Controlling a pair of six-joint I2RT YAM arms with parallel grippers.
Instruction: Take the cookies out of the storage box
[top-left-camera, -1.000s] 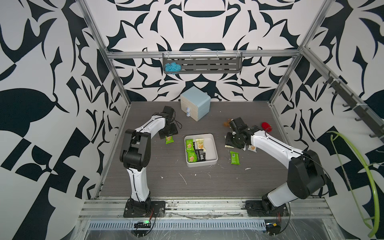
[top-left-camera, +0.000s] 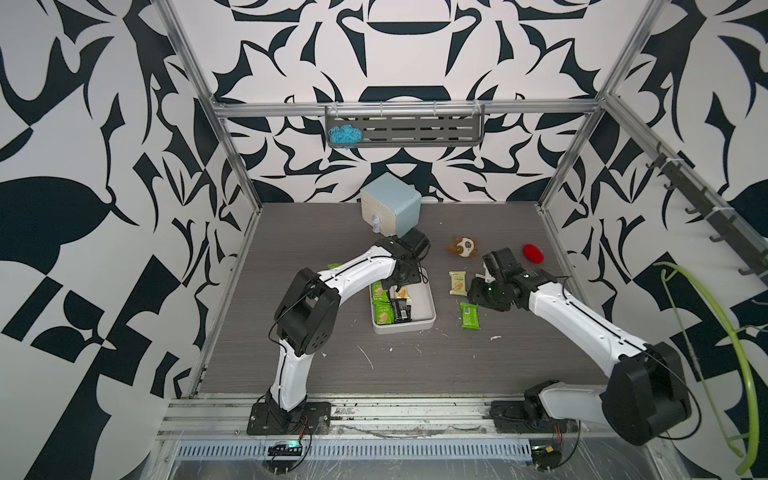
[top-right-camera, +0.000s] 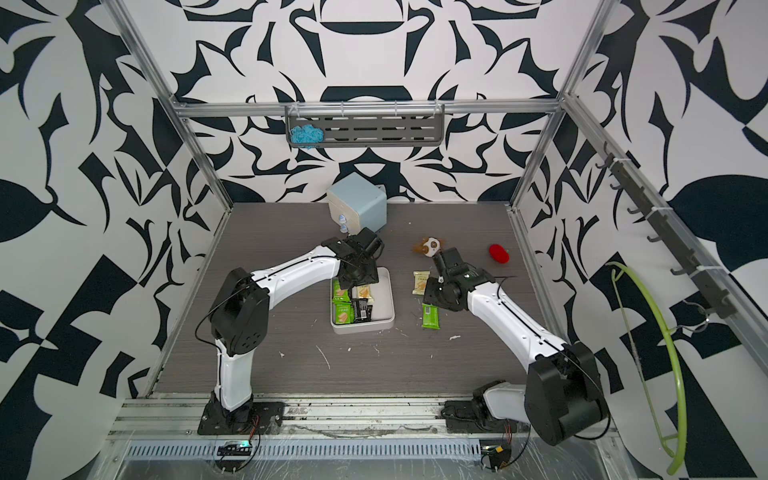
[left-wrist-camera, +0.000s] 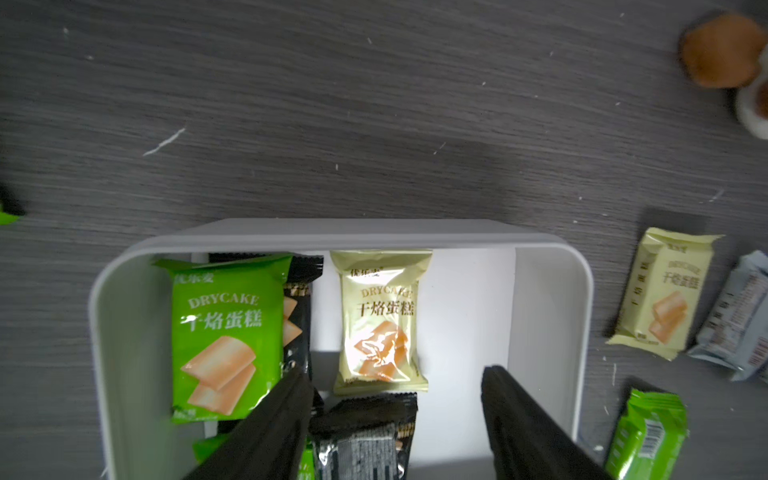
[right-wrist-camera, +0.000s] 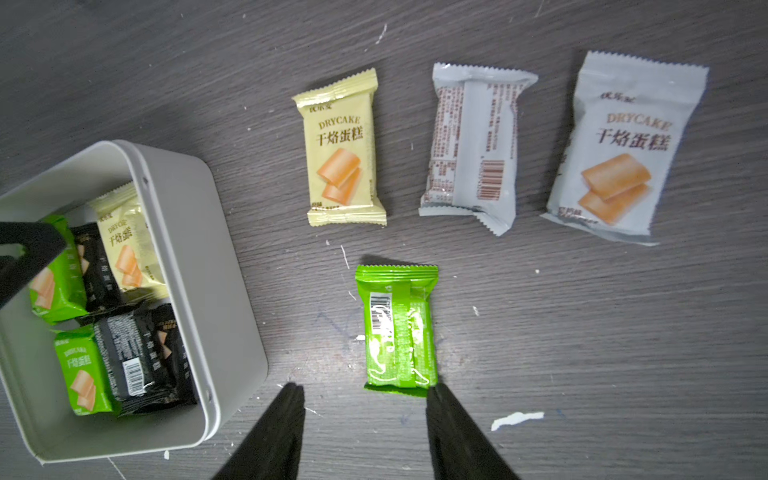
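Observation:
The white storage box (left-wrist-camera: 584, 320) stands mid-table. Inside it, along its left side, are green cookie packs (left-wrist-camera: 224, 336) and black packs (left-wrist-camera: 364, 448), with a cream pack (left-wrist-camera: 380, 320) by the far wall. My left gripper is over the box, open and empty, the cream pack showing ahead between its fingers. Right of the box, my right gripper hovers with fingers apart and nothing between them. On the table before it lie a green pack (right-wrist-camera: 400, 320), a cream pack (right-wrist-camera: 341, 152), a silver pack (right-wrist-camera: 476, 144) and a white pack (right-wrist-camera: 628, 152).
A light blue box (top-left-camera: 392, 204) stands at the back, behind the left gripper. A brown-and-white toy (top-left-camera: 464, 247) and a red object (top-left-camera: 533, 253) lie back right. Another green pack (top-left-camera: 333, 265) is left of the storage box. The front of the table is mostly clear.
My left gripper has swung rightward from above the green pack at the left to over the storage box. The right gripper has shifted right and toward the front, uncovering the cream pack.

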